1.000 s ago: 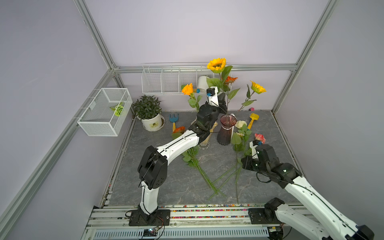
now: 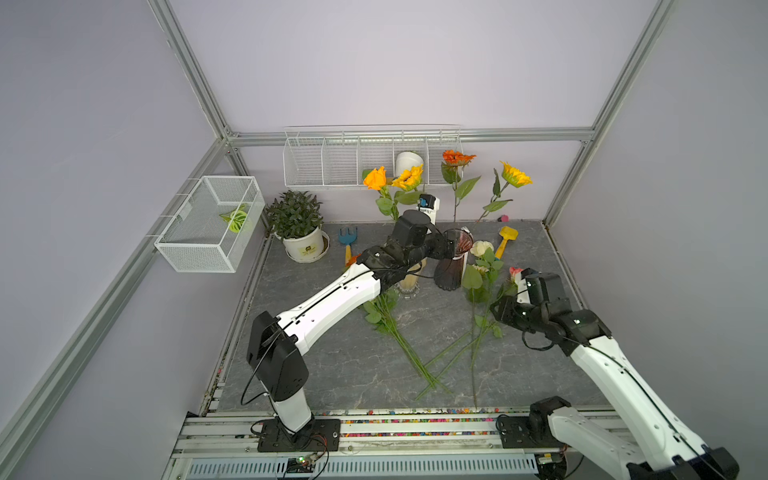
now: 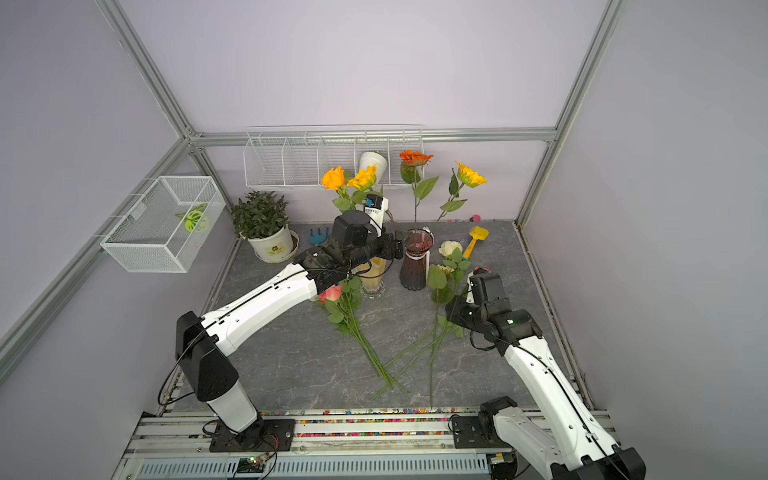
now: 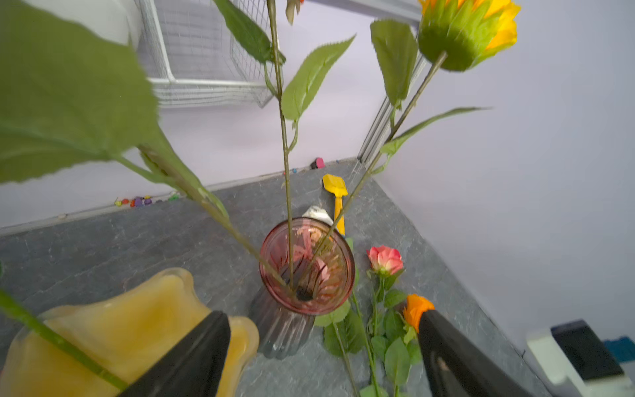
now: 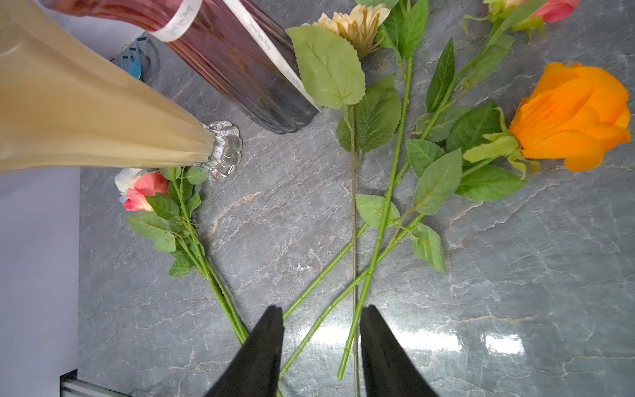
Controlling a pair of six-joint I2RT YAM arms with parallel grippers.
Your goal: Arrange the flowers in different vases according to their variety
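The dark red glass vase (image 4: 307, 264) holds three stems: a yellow sunflower (image 2: 408, 177) leaning left, an upright orange-red flower (image 2: 457, 157) and a yellow flower (image 2: 516, 175) leaning right. Beside it, the cream vase (image 5: 99, 99) bears an orange rose (image 2: 374, 178). My left gripper is open close by the red vase, its fingers apart and empty. On the table, crossing stems (image 5: 354, 278) carry a beige flower (image 5: 357, 27), an orange rose (image 5: 569, 115) and others. Above those stems my right gripper stands part open, holding nothing visible.
More roses (image 5: 148, 188) lie left of the crossed stems. A potted plant (image 2: 300, 224) and blue fork (image 2: 347, 236) are at the back left, a yellow shovel (image 2: 505, 238) at the back right. The front of the table is mostly clear.
The left gripper came down and let go of the sunflower, which now leans left in the red vase. The left forearm swung lower and leftward. The right arm shifted slightly.
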